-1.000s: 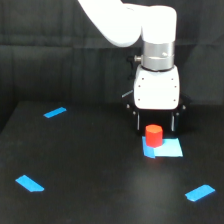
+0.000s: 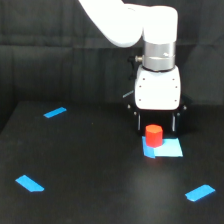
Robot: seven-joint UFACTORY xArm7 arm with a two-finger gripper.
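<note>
A white robot arm reaches down from the top, with its gripper (image 2: 155,117) hanging over a small red block (image 2: 154,135). The block rests on a light blue square (image 2: 171,148) on the dark table. The gripper's dark fingers stand apart on either side, above and around the block, with no clear contact visible.
Blue tape strips mark the black table (image 2: 100,170) at the upper left (image 2: 55,112), lower left (image 2: 29,183) and lower right (image 2: 199,192). The left and middle of the table are otherwise clear, and a dark backdrop stands behind.
The red block stays in the same place.
</note>
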